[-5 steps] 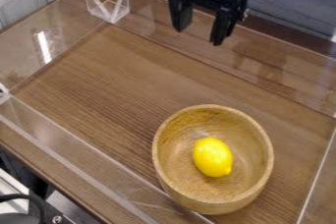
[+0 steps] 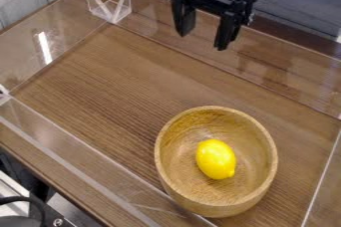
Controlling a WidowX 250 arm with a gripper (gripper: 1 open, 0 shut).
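My dark gripper (image 2: 206,22) hangs over the back middle of the wooden surface, its two black fingers pointing down; whether they are open or shut is hard to tell, and I see nothing clearly held. Toward the front right, well apart from the gripper, a yellow lemon-like object (image 2: 216,159) lies in a round tan bowl (image 2: 176,172).
The wooden surface (image 2: 94,92) is clear through the middle and left. A small clear plastic V-shaped piece (image 2: 110,4) stands at the back left. Black cables or parts show at the lower left edge.
The gripper has shifted slightly at the back. The bowl and yellow object have not moved.
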